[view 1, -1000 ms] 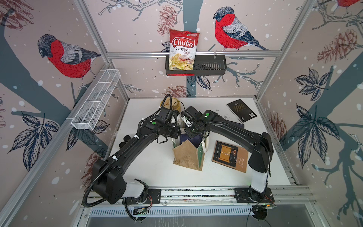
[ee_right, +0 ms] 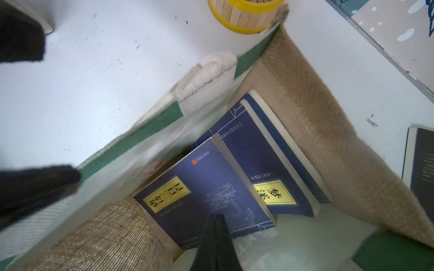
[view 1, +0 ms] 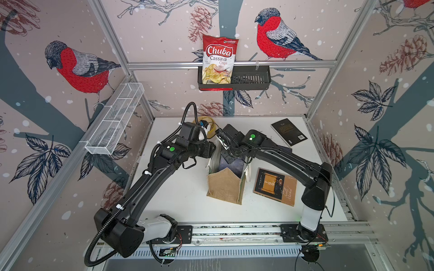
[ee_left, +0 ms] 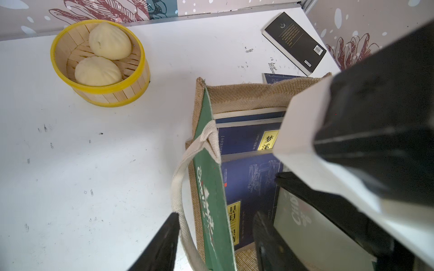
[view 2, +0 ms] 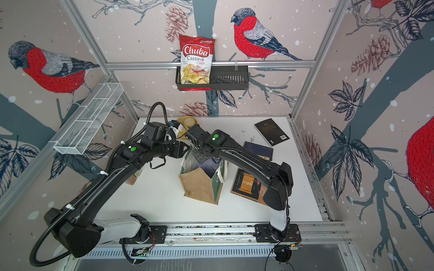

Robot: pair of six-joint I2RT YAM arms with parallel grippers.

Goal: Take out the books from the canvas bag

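Observation:
The canvas bag [view 1: 224, 185] stands at mid-table with its mouth spread. Inside, a blue book [ee_right: 192, 192] with a yellow label lies tilted across the front. Behind it, more blue books [ee_right: 257, 149] lean against the far burlap wall. My right gripper is at the bag's mouth, its fingers shut with nothing between them; the front blue book is outside them. The left gripper is open, its fingers either side of the bag's green-lined left edge, clear of it. Part of the right arm hides the bag's right side in the left wrist view.
Removed from the bag's footprint, a brown book [view 1: 274, 186], a black book [view 1: 289, 131] and a blue book [view 2: 258, 150] lie on the right. A yellow-rimmed bun basket [ee_left: 99, 63] stands behind. The table's left side is mostly clear.
Inside the canvas bag, the fingers of my right gripper closed on nothing, missing the front blue book. My right gripper has risen away from the books; the front blue book now lies flatter, its page edges less fanned. The left gripper has lifted.

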